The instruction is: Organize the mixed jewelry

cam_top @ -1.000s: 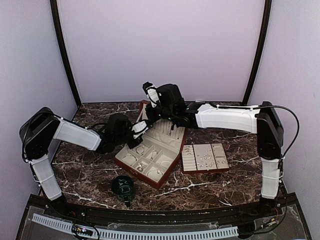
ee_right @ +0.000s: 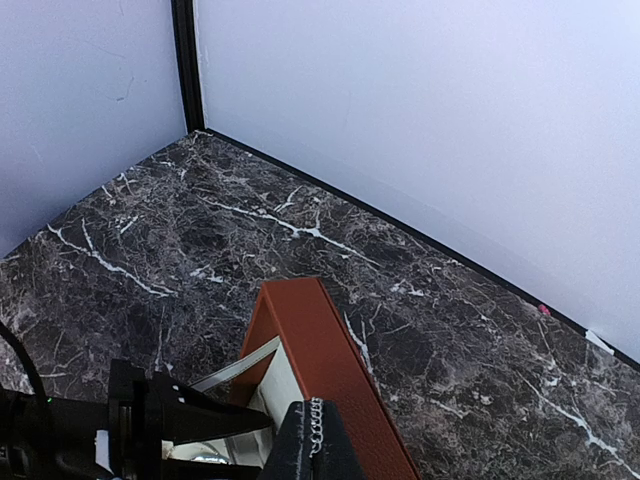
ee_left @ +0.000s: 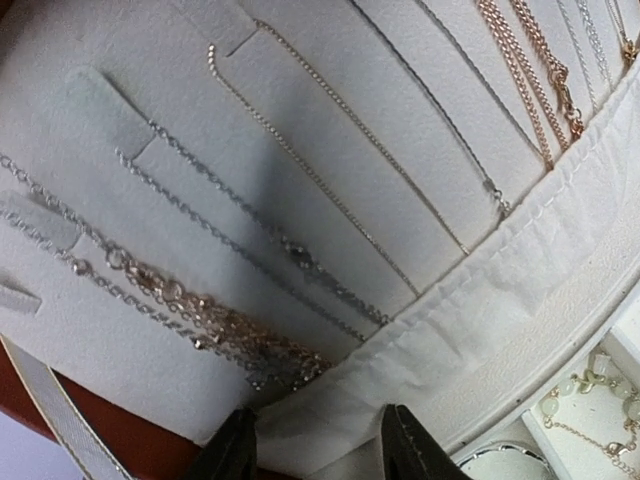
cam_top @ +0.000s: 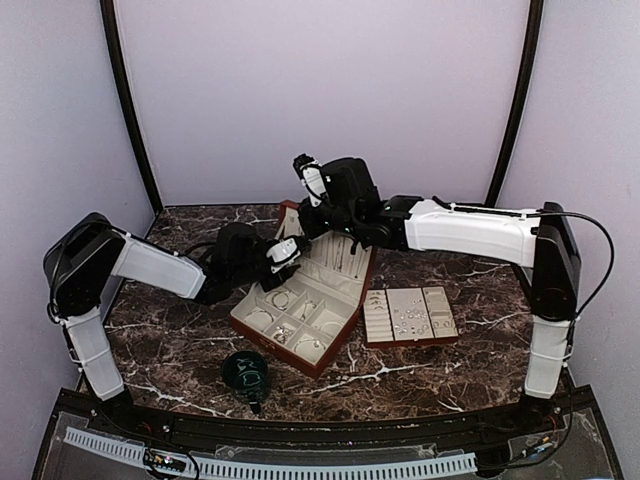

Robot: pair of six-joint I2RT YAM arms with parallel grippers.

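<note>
The open brown jewelry box (cam_top: 355,310) has bracelets in its compartments and necklaces (ee_left: 340,210) hanging in its lid, several bunched in the lid pocket (ee_left: 470,320). My left gripper stands open just before that pocket, nothing clearly between its fingers. My right gripper is shut above the lid's edge (ee_right: 330,360), with a thin silver chain (ee_right: 316,425) at its fingertips; how far the chain hangs down is hidden.
A tray with rings and earrings (cam_top: 408,315) lies right of the box. A dark green dish (cam_top: 245,375) is at the front. Marble table (cam_top: 180,350) is bare at the left.
My right gripper has risen above the lid. My left gripper moved slightly to the right at the lid.
</note>
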